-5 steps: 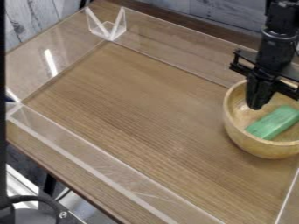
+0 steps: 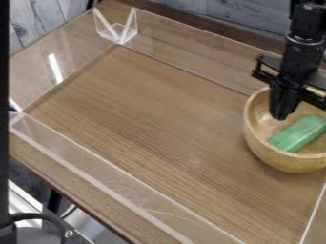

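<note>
A wooden bowl [image 2: 265,147] sits at the right of the table, with a green oblong object [image 2: 299,133] lying inside it. My black gripper [image 2: 280,107] hangs from the upper right, its fingertips low over the left back part of the bowl, to the upper left of the green object. It looks shut, with nothing visible between its fingers.
The wooden tabletop [image 2: 133,124] is clear across the middle and left. Clear plastic guards run along its edges. Black cables or hardware [image 2: 26,229] lie at the lower left corner, off the table.
</note>
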